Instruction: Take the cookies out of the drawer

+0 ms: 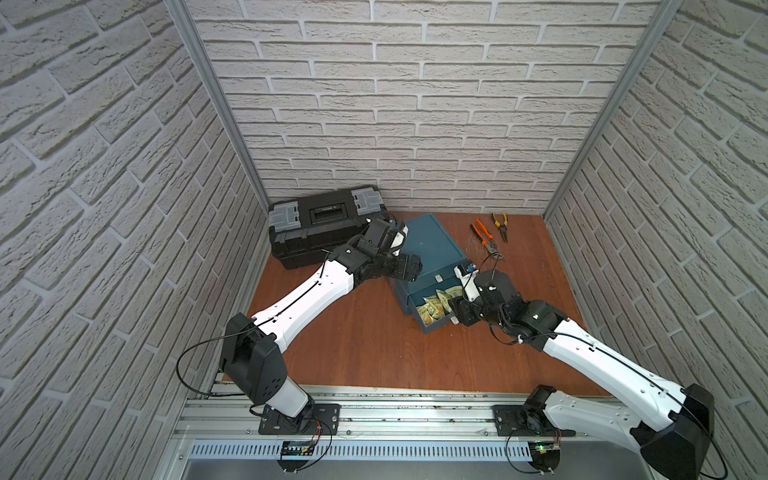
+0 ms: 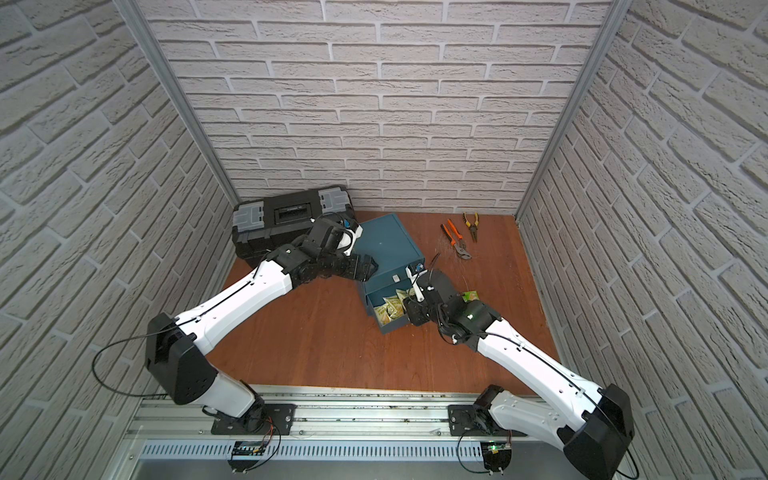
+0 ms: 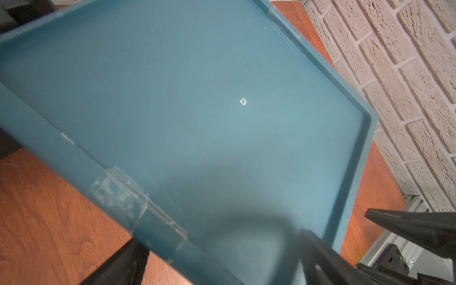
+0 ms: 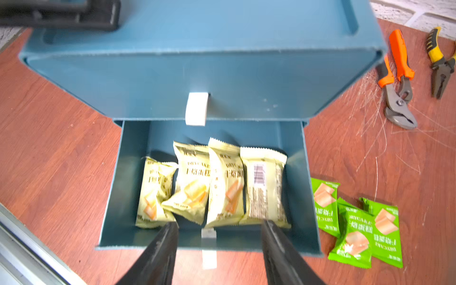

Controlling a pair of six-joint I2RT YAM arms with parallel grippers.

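Several yellow cookie packs [image 4: 228, 185] lie side by side in the open drawer [image 4: 306, 199] of a blue box [image 4: 199, 71], in the right wrist view. Over the drawer's front edge, my right gripper stands open and empty, its fingers [image 4: 163, 251] apart. My left gripper [image 1: 410, 268] is over the left part of the box top. In the left wrist view its blurred fingers [image 3: 121, 266] are wide apart at the bottom, with the box top [image 3: 213, 118] below; whether they touch it I cannot tell.
On the table right of the drawer lie three green packs [image 4: 353, 232]. Orange-handled pliers [image 4: 399, 90] and yellow-handled pliers [image 4: 441, 61] lie farther back. A black toolbox [image 1: 328, 224] stands at the back left. The front of the table [image 1: 360, 352] is clear.
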